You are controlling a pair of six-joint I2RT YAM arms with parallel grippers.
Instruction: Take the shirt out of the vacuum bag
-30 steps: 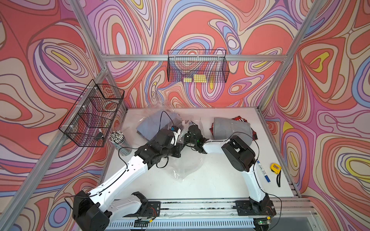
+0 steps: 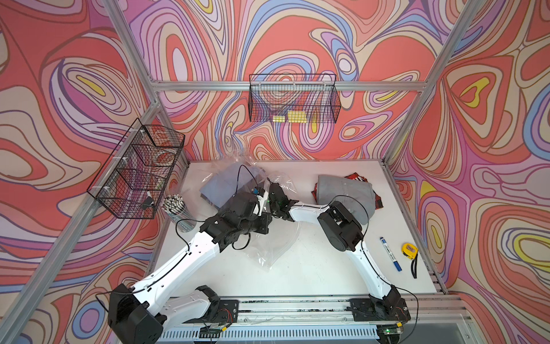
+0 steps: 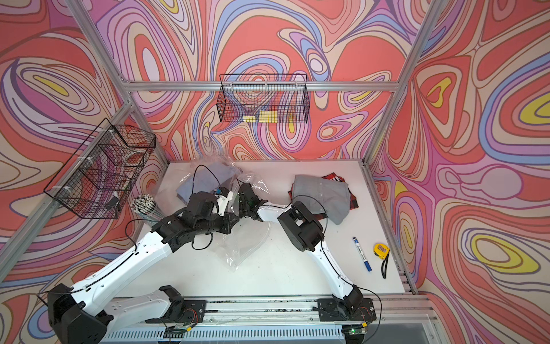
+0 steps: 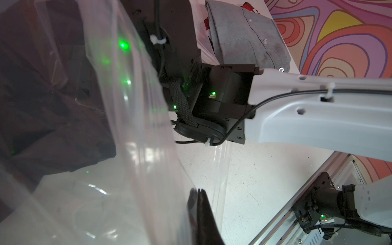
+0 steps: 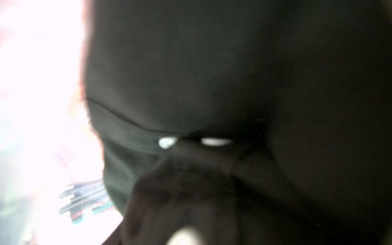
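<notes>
A blue-grey shirt [image 2: 229, 177] lies inside the clear vacuum bag [image 2: 263, 252] at the back left of the table. My left gripper is shut at the bag's edge, with the film draped beside it; no thicker thing shows between its fingers. My right gripper [image 2: 269, 203] is inside or against the bag, close to the left one. The right wrist view is blurred and filled with dark cloth or shadow, so its fingers' state is hidden.
Folded grey and red garments [image 2: 343, 192] lie at the back right. A marker [image 2: 390, 254] and tape measure [image 2: 409, 249] lie at the right. A container [image 2: 178, 215] stands at the left. The front middle is clear.
My right arm and gripper have moved left toward the shirt and the left gripper. The left arm looks unchanged.
</notes>
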